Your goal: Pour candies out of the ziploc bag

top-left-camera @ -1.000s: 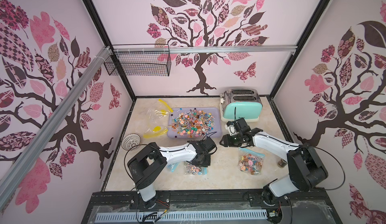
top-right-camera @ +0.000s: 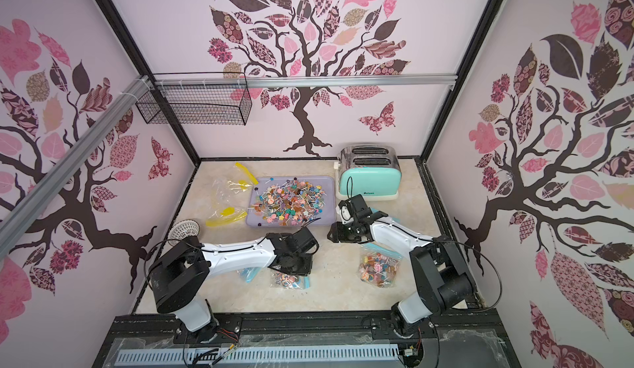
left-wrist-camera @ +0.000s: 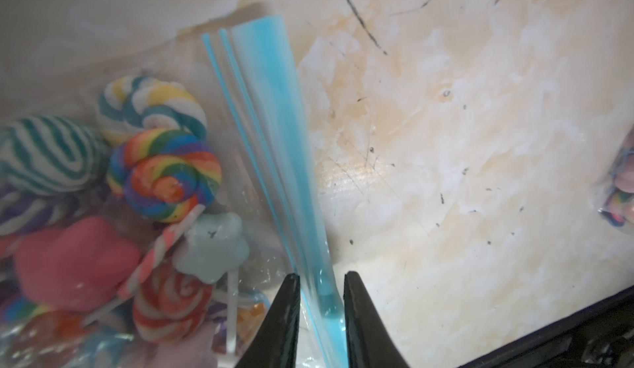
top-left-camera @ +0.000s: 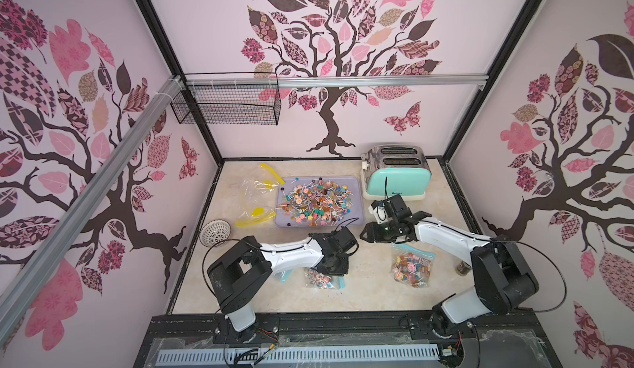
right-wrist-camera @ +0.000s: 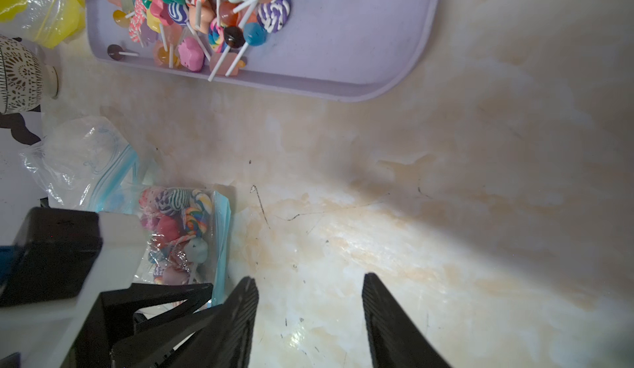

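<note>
A clear ziploc bag (top-left-camera: 322, 279) of lollipops lies on the table below my left gripper. In the left wrist view its blue zipper edge (left-wrist-camera: 297, 170) runs under the fingertips, which are shut, with no clear grip on it. My right gripper stands part open over bare table, with nothing between its fingers. A second filled bag (top-left-camera: 412, 269) lies at the right, below the right arm. A lilac tray (right-wrist-camera: 389, 71) at the back holds many loose lollipops.
Empty yellow-zip bags (top-left-camera: 257, 199) lie left of the tray, near a white perforated holder (top-left-camera: 215, 233). A turquoise toaster (top-left-camera: 396, 180) stands at the back right. An empty blue-zip bag (right-wrist-camera: 79, 156) lies left of the filled one.
My left gripper and the bag beneath it have shifted very slightly to the right. The right arm looks almost unmoved.
</note>
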